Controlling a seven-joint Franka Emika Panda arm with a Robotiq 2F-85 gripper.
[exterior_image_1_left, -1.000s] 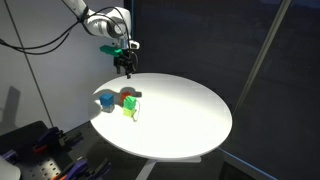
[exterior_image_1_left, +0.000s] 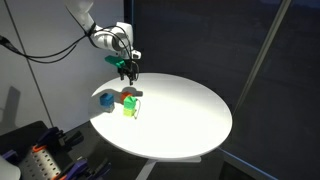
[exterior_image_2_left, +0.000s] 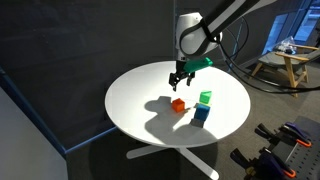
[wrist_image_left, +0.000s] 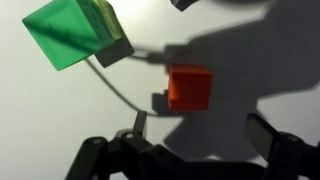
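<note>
A red block (wrist_image_left: 190, 88) lies on the white table, ahead of my gripper in the wrist view. The fingers are wide apart with nothing between them. In exterior view 1 my gripper (exterior_image_1_left: 129, 75) hangs above the far left part of the table, over and behind the red block (exterior_image_1_left: 126, 96). A green block (exterior_image_1_left: 130, 102) sits on top of a yellow block (exterior_image_1_left: 128, 112) close by. To the left is a blue block (exterior_image_1_left: 107, 100). Exterior view 2 shows the red block (exterior_image_2_left: 178, 105) apart from the blue block (exterior_image_2_left: 201, 113) and the green block (exterior_image_2_left: 205, 98).
The right side of the oval table (exterior_image_1_left: 190, 115) is bare. In the wrist view the green block (wrist_image_left: 68, 32) stands near the upper left, and part of a dark object (wrist_image_left: 183, 3) shows at the top edge. A wooden chair (exterior_image_2_left: 288, 68) stands beyond the table.
The arm has come down over the past second, and my gripper is slightly lower, nearer the table. The blocks have not moved.
</note>
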